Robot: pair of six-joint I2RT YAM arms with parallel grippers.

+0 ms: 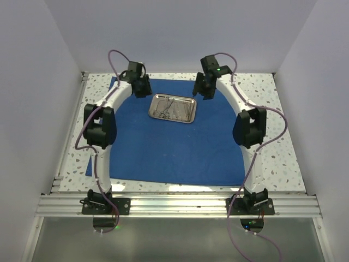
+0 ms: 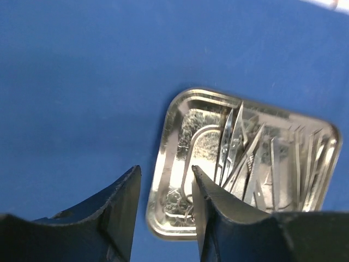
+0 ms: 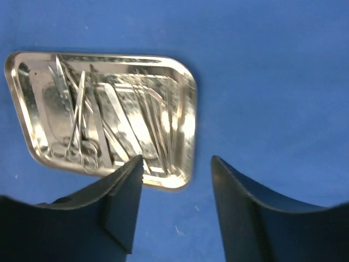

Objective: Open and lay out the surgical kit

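A metal tray (image 1: 152,113) of surgical instruments lies on the spread blue cloth (image 1: 169,153), toward the back. Scissors (image 3: 82,131) and several slim tools rest inside it. By the tray's left end, my left gripper (image 1: 148,93) is open; the left wrist view shows a gap between its fingers, with the tray's edge visible behind. Off the tray's right end is my right gripper (image 1: 196,93), also open. In the right wrist view, bare cloth and the tray's corner appear between its fingers. Nothing is held in either one.
Most of the cloth in front of the tray is bare. Speckled table surface (image 1: 275,142) shows around the cloth. Grey walls close in the back and both sides, and a metal rail (image 1: 180,203) runs along the front.
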